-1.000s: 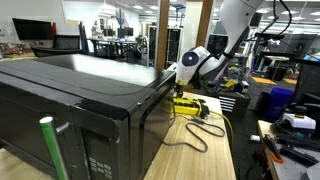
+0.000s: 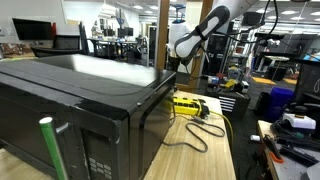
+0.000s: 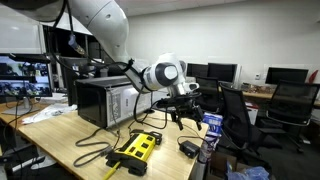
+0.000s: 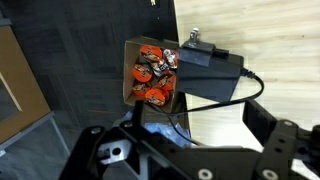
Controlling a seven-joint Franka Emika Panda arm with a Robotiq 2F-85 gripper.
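In exterior view 2 my gripper point(image 3: 187, 110) hangs in the air above the far end of the wooden table. The wrist view shows the gripper with its fingers wide apart and nothing between them. Beyond them lies a black device point(image 4: 209, 78) with a cable, at the edge of the table. Next to it, an open cardboard box point(image 4: 131, 58) contains several red-wrapped packets point(image 4: 152, 62). In exterior view 1 the raised white arm point(image 2: 187, 42) is visible, but the fingertips are too small to make out.
A black microwave-like box point(image 3: 105, 101) stands on the table. A yellow device point(image 3: 134, 154) with a dark cable lies at the front. One blue bag point(image 3: 210, 130) is by the table's edge. Office chairs point(image 3: 262, 125) stand beyond.
Over the last second, the arm has risen and stretched away from the yellow device, toward the upper left in exterior view 1. The objects on the table look unmoved.
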